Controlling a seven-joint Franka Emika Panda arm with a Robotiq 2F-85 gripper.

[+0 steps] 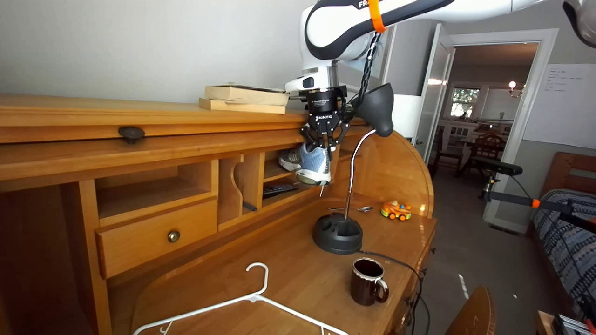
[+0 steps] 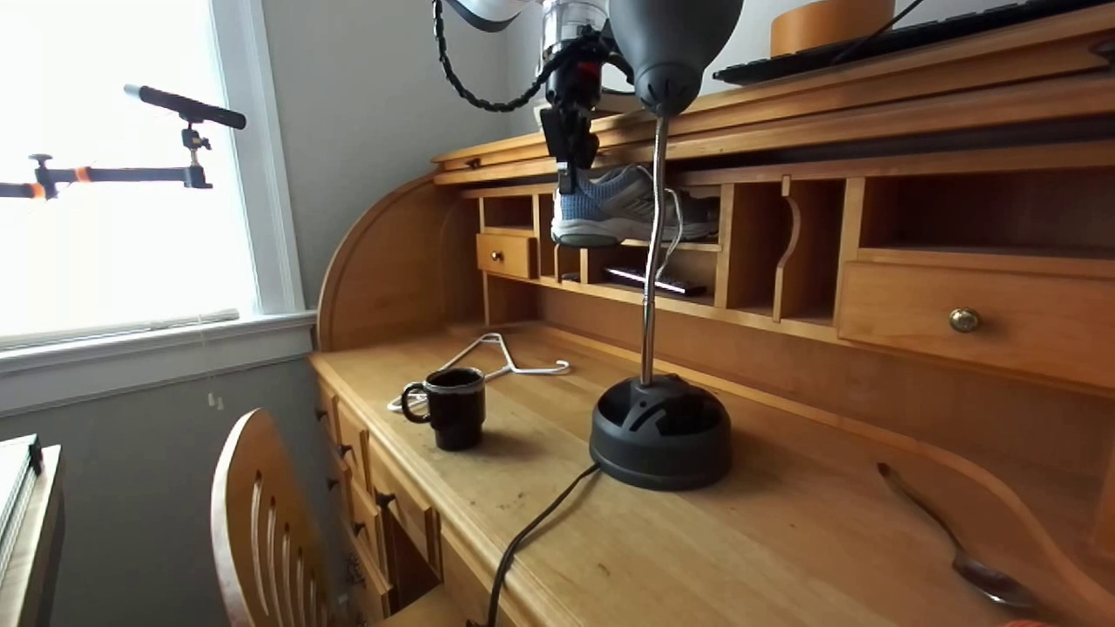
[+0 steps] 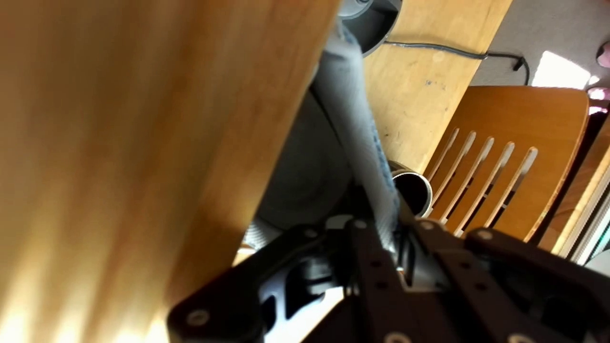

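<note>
My gripper is shut on the heel collar of a blue and grey sneaker. In exterior view 2 the sneaker lies level at the desk's upper cubbyhole, toe inside and heel sticking out over the desktop, with the gripper above its heel. Up close in the wrist view, the pale collar fabric of the sneaker runs between the fingers. A lace dangles below the shoe. How the sole meets the shelf, I cannot tell.
A black lamp stands right beside the shoe, its head close to my arm. On the desktop are a brown mug, a white hanger, a toy car and a spoon. A remote sits in the lower cubbyhole.
</note>
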